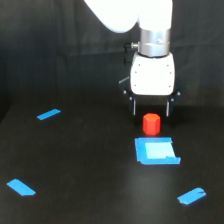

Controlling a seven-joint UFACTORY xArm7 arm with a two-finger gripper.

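Observation:
A small red block (pixel 151 124) stands on the dark table, right of the middle. My gripper (pixel 151 105) points down, with its two dark fingers spread wide, one on either side of the block's line in this view. The gap between the fingertips is wider than the block. In the image the tips end slightly higher than the block's top; whether they are above it or behind it I cannot tell. Nothing shows between the fingers.
Just in front of the block lies a blue-taped square (pixel 144 150) with a pale centre. Blue tape strips mark the table at the back left (pixel 49 114), front left (pixel 20 187) and front right (pixel 191 196). The left and middle of the table are bare.

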